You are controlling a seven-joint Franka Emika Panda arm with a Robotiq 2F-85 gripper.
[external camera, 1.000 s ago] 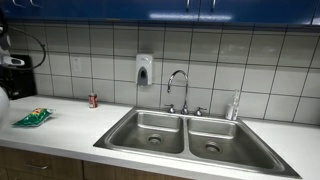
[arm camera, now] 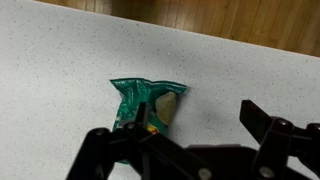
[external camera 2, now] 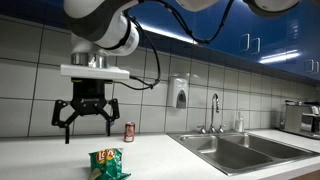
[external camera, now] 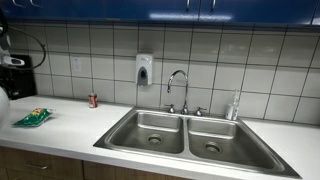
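Observation:
A green snack bag (external camera 2: 108, 163) lies on the white counter, and in exterior view 1 the same bag (external camera: 34, 118) is at the far left. My gripper (external camera 2: 86, 129) hangs above the counter, up and slightly left of the bag in exterior view 2. Its fingers are spread wide with nothing between them. Seen from the wrist, the crinkled bag (arm camera: 133, 98) lies below, nearer the left finger (arm camera: 97, 143) than the right one (arm camera: 254, 115). Part of the bag's lower side is hidden behind the gripper there.
A red can (external camera: 93, 101) stands behind the bag near the tiled wall. To the right is a double steel sink (external camera: 187, 153) with a faucet (external camera: 178, 88). Bare counter surrounds the bag, and its front edge (arm camera: 200, 36) shows in the wrist view.

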